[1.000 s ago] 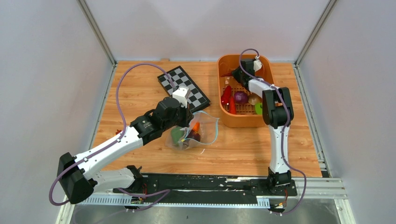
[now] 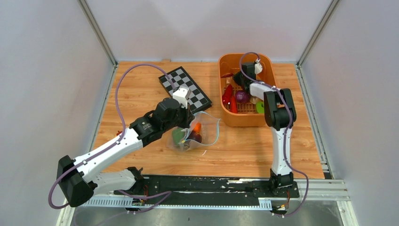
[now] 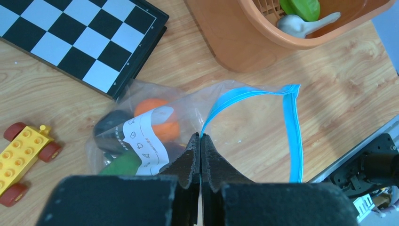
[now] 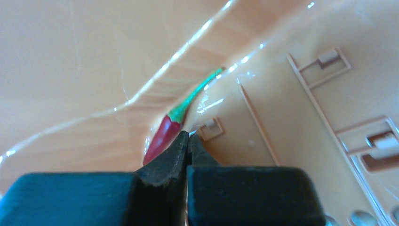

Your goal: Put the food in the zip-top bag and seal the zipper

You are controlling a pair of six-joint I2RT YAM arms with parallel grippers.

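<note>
The clear zip top bag [image 3: 188,110] lies on the table with its blue-rimmed mouth standing open; inside are an orange item [image 3: 162,127], a dark one and a green one. My left gripper is shut on the bag's rim edge at the mouth. Over in the orange basket [image 2: 242,121], my right gripper is shut, nothing showing between its fingers. A red chili with a green stem [image 4: 164,134] lies along the basket wall just beyond those fingertips. Other food there includes a purple onion [image 2: 242,96] and a red pepper [image 2: 227,95].
A checkered board [image 2: 188,89] lies behind the bag, close to the basket. A yellow toy block car [image 3: 23,157] is left of the bag. Bare table [image 2: 244,150] stretches in front of the basket. The basket's walls surround my right gripper.
My right gripper has shifted slightly within the basket, and the basket has moved a little with it at most. The left arm and bag have stayed put.
</note>
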